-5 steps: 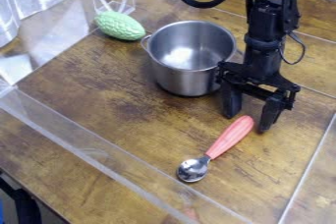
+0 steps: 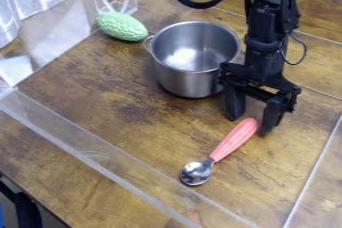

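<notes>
The black gripper [image 2: 257,102] hangs low over the wooden table at the right, just behind the pink handle of a spoon [image 2: 233,138] whose metal bowl points toward the front. The fingers are open, and nothing is held between them. A steel pot [image 2: 187,70] stands directly left of the gripper, close beside it.
A green bumpy vegetable [image 2: 120,26] lies at the back left. Clear plastic edging [image 2: 67,134] runs along the left side of the table. The front and left middle of the wood are mostly bare.
The gripper has shifted very slightly; the spoon, pot and vegetable have stayed in place.
</notes>
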